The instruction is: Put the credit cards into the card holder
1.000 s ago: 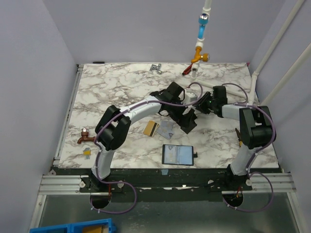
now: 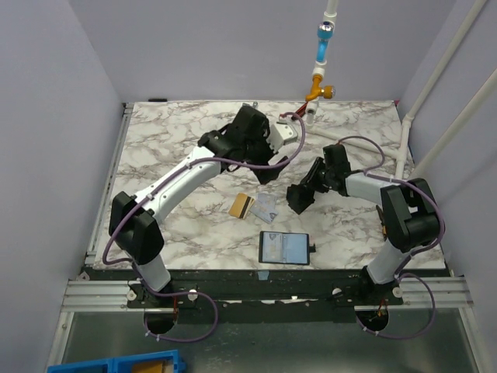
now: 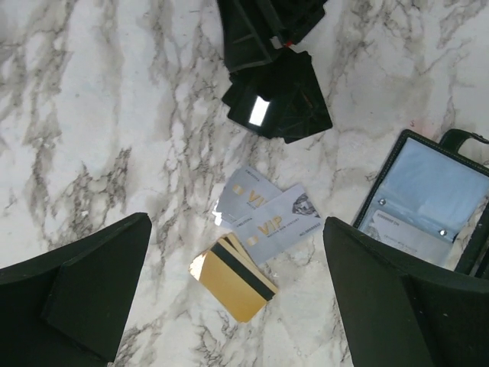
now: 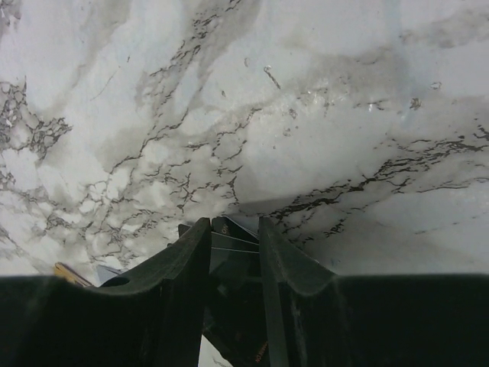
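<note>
Dark cards (image 2: 301, 200) (image 3: 275, 107) lie in a loose pile. My right gripper (image 2: 311, 175) is low over their upper edge, open slightly, card edges visible between the fingertips. My left gripper (image 2: 272, 167) hangs higher, open, nothing held; below it lie two silver VIP cards (image 2: 265, 203) (image 3: 280, 223) and overlapping gold cards (image 2: 239, 205) (image 3: 231, 281). The card holder (image 2: 285, 246) (image 3: 428, 183) lies open toward the front, a silver card (image 3: 397, 231) in its pocket.
The white marble table (image 2: 171, 132) is clear at the back left. A pipe fixture with orange valve (image 2: 318, 89) stands at the back, white pipes to the right.
My left gripper has risen and moved back and leftward from the dark cards. My right gripper has moved down-left toward them.
</note>
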